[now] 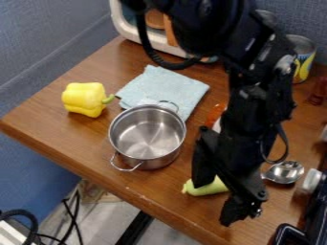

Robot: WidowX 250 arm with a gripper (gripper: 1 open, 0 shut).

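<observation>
My black gripper [238,191] is low over the front right of the wooden table, over a pale green long vegetable [205,187], most of which it hides; whether its fingers are open or shut is unclear. A steel pot [147,141] with two handles sits left of it. A yellow pepper [84,97] lies at the left, and a folded light blue cloth [163,88] lies behind the pot. A metal spoon [284,172] lies to the right of the gripper.
A red bottle [319,91] and a can [301,53] stand at the back right. Dark items lie along the right edge. The table's front left corner [64,134] is clear.
</observation>
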